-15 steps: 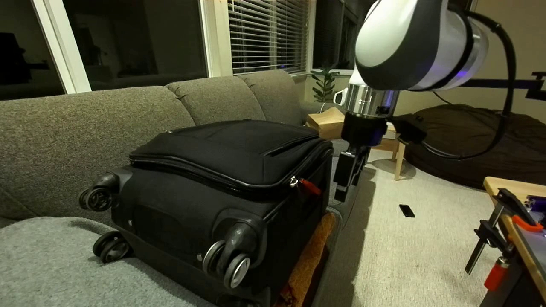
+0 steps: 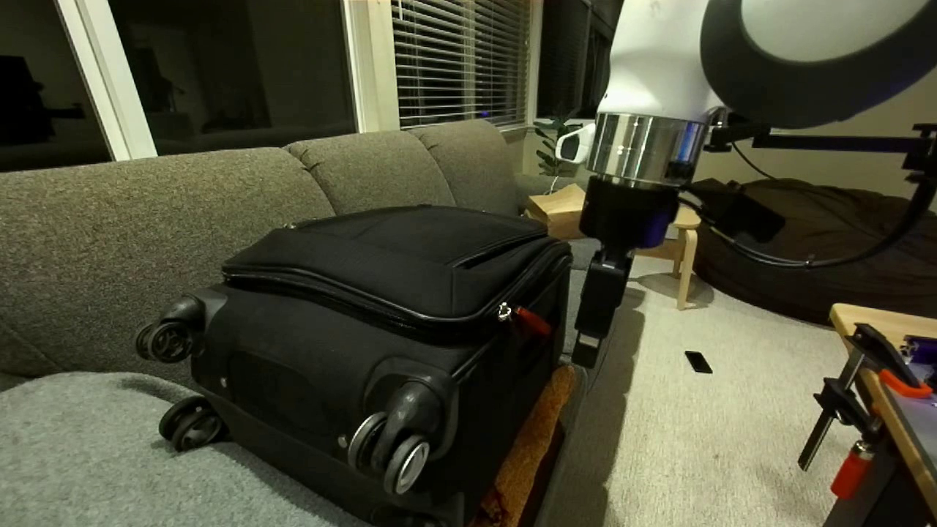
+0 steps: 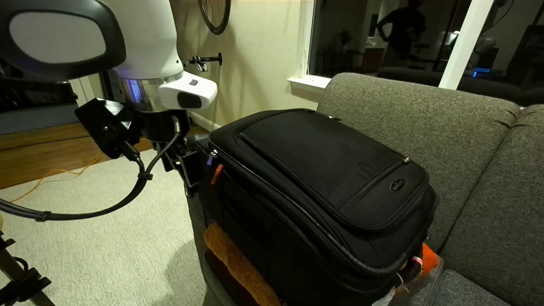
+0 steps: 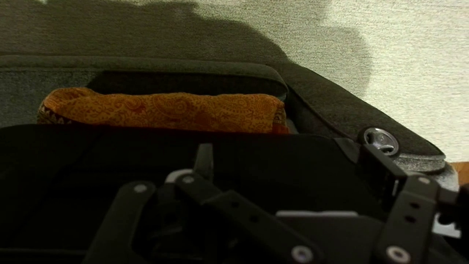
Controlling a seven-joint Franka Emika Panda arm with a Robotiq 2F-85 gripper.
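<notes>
A black suitcase [image 2: 351, 351] lies flat on the grey couch [image 2: 132, 228], its wheels facing the first exterior camera. On its side near the top, the zipper carries a red pull tag [image 3: 217, 174] and a purple one [image 3: 210, 159]. My gripper [image 2: 586, 350] points down just beyond the suitcase's floor-facing side, close to the zipper's height. In the wrist view the fingers of my gripper are spread wide over the dark suitcase side, with nothing held. No zipper tag can be made out there.
An orange patterned cloth [image 4: 176, 110] sticks out beneath the suitcase along the couch edge. A phone [image 2: 698, 361] lies on the pale carpet. At the right stands a table [image 2: 878, 325] with a clamp [image 2: 843, 400]. The carpet beside the couch is mostly clear.
</notes>
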